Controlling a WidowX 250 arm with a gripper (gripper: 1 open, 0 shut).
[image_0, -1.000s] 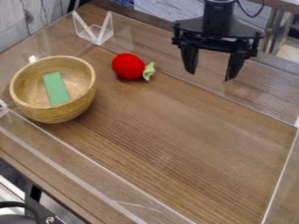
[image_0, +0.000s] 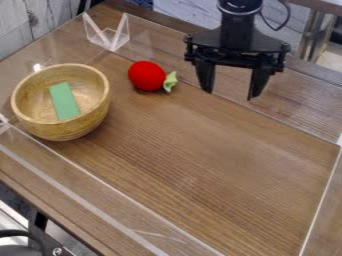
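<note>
The black gripper (image_0: 235, 68) hangs over the back right of the wooden table, its two fingers pointing down and standing apart, with nothing seen between them. To its left lies a red round object (image_0: 146, 74) with a small green part at its right. A wooden bowl (image_0: 91, 120) at the left holds a green block (image_0: 64, 102).
A small clear wire-like or plastic stand (image_0: 107, 32) stands at the back left. The middle and front of the wooden table (image_0: 201, 180) are clear. A dark rounded part shows at the bottom left edge.
The gripper has moved a little to the left and slightly toward the front. The bowl, green block and red object have not moved.
</note>
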